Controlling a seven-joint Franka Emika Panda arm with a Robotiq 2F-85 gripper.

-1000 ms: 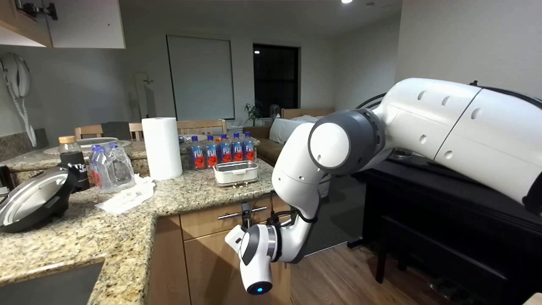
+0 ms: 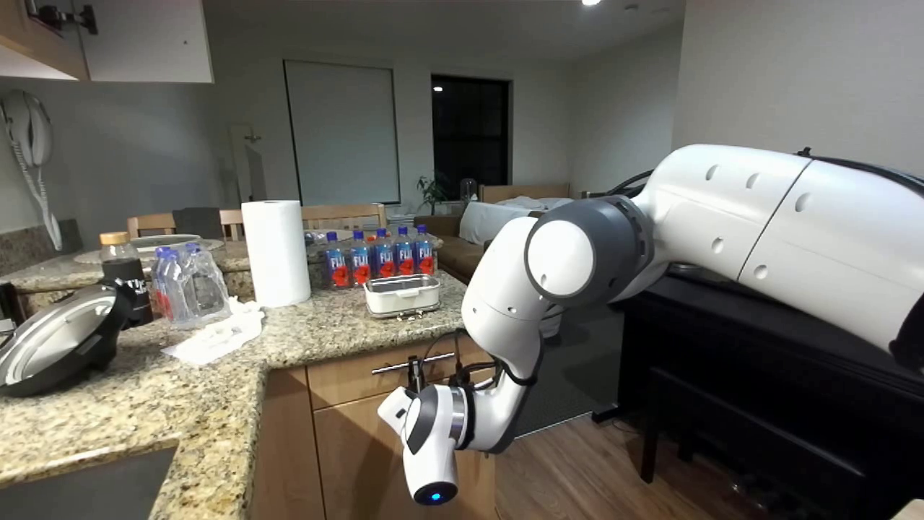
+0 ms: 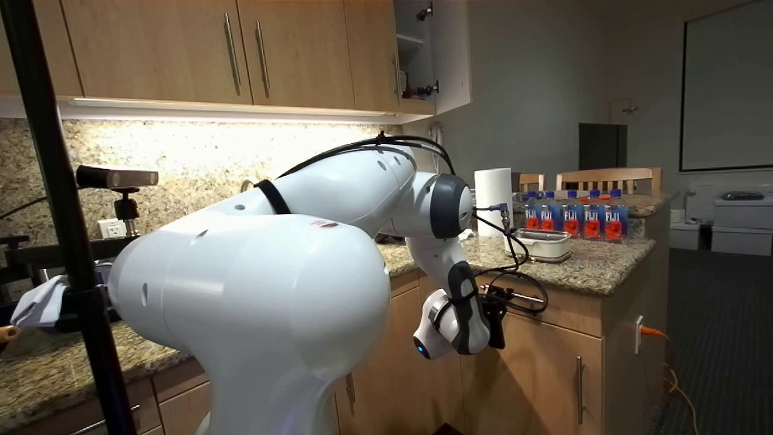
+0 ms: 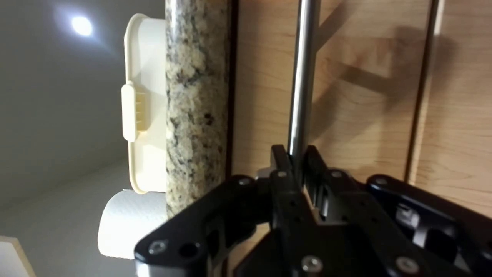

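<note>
A silver bar handle (image 4: pixel 302 74) runs across the front of a light wooden drawer (image 4: pixel 263 87) just under the countertop. My gripper is shut on this handle, with a black finger on either side of the bar in the wrist view. The drawer front (image 2: pixel 333 382) looks flush with the cabinet in exterior view 1, where the arm's wrist covers part of it. In exterior view 2 the far end of the handle (image 3: pixel 527 298) sticks out beyond the gripper, and cables hang in front of it.
Above the drawer, the granite countertop (image 2: pixel 333 334) holds a white lidless container (image 2: pixel 403 295), a paper towel roll (image 2: pixel 275 254) and several water bottles (image 2: pixel 382 258). Below it is a cabinet door (image 3: pixel 532 370) with a vertical handle (image 3: pixel 580 390). Floor (image 2: pixel 572 472) to the right has a dark bench and piano-like furniture standing on it.
The arm has shifted slightly, its wrist moving a little left and its upper links dipping in exterior view 1. The drawer and countertop objects look unmoved.
</note>
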